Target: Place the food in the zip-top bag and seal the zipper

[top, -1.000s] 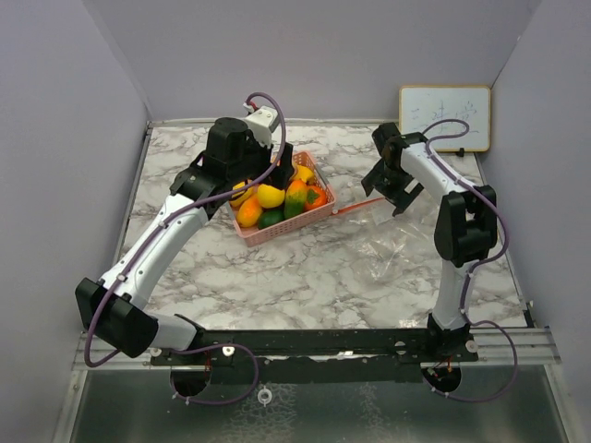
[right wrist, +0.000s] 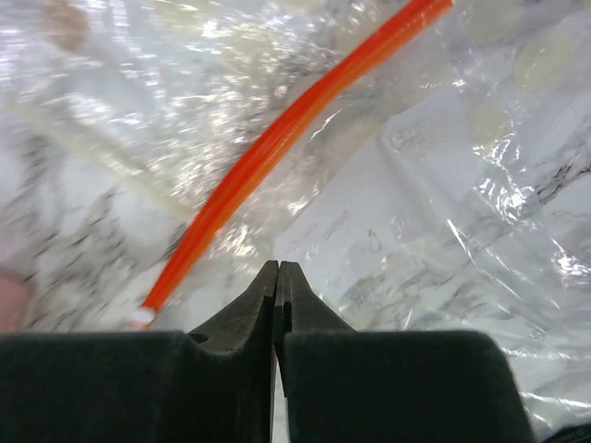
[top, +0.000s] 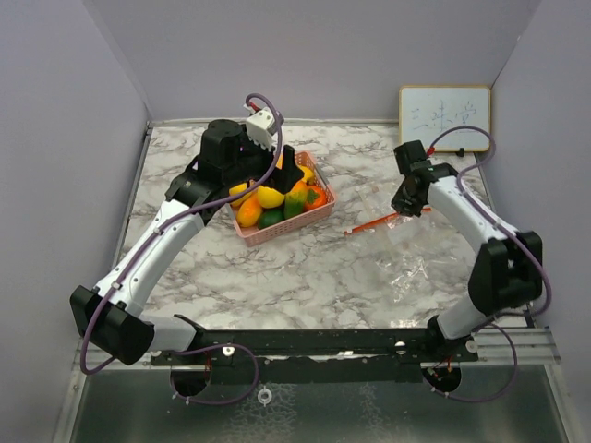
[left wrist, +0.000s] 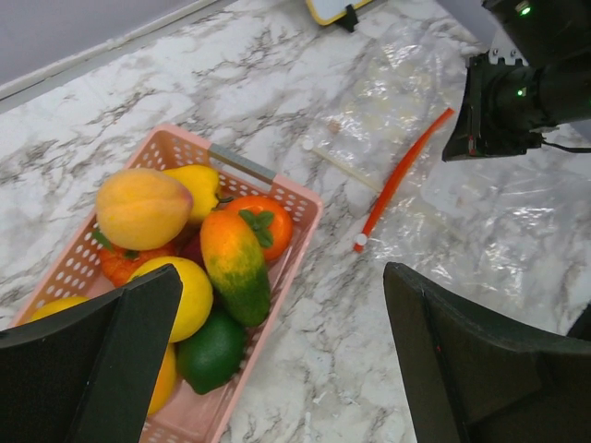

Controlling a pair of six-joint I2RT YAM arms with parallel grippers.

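Note:
A clear zip-top bag [top: 406,263] lies flat on the right half of the table. Its orange zipper bar [right wrist: 249,171] runs diagonally across it, ending in a white tip. My right gripper is shut with nothing between its fingers; the zipper and the bag film are outside them. From above, this gripper [top: 404,210] hangs over the zipper [top: 372,224]. Toy food such as a peach [left wrist: 143,209], a lemon [left wrist: 185,297] and a tomato [left wrist: 270,224] fills a pink basket [left wrist: 262,323]. The left gripper stands open and empty above that basket.
A small whiteboard [top: 445,118] leans at the back right. Bare marble table [top: 240,295] stretches in front of the basket and left of the bag. A second, pale zipper strip [left wrist: 346,166] crosses the bag film.
The right gripper went from open to shut and moved right. Its fingers missed the bag's orange zipper and came together with nothing between them. The orange zipper slid right, away from the basket, and the bag film shifted.

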